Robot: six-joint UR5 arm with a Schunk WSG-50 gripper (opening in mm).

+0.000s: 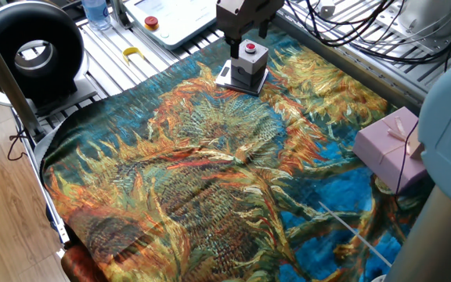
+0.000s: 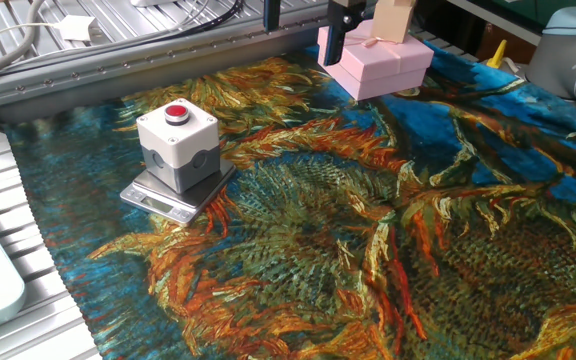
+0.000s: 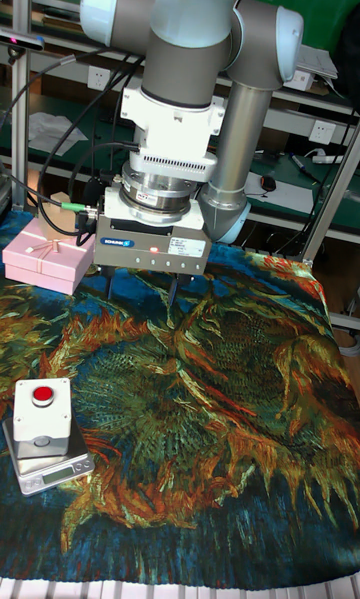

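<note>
A grey-and-white box with a red push button (image 2: 176, 115) stands upright on a small silver scale (image 2: 158, 203), on the patterned cloth. In exterior view 3 the same button box (image 3: 44, 412) is at the lower left. My gripper (image 3: 140, 307) hangs above the cloth, its two dark fingers (image 3: 173, 292) spread apart with nothing between them. Seen from exterior view 2, the gripper (image 2: 303, 46) is up and to the right of the button box, one finger overlapping the pink gift box (image 2: 378, 75). In exterior view 1 the gripper (image 1: 250, 45) appears in line with the button box.
A beige block (image 2: 394, 20) rests on the pink box. Black cables (image 1: 351, 31) run along the table's back edge. A black ring-shaped object (image 1: 34, 51) and a yellow piece (image 1: 132, 53) lie off the cloth. Most of the sunflower cloth (image 1: 202, 157) is bare.
</note>
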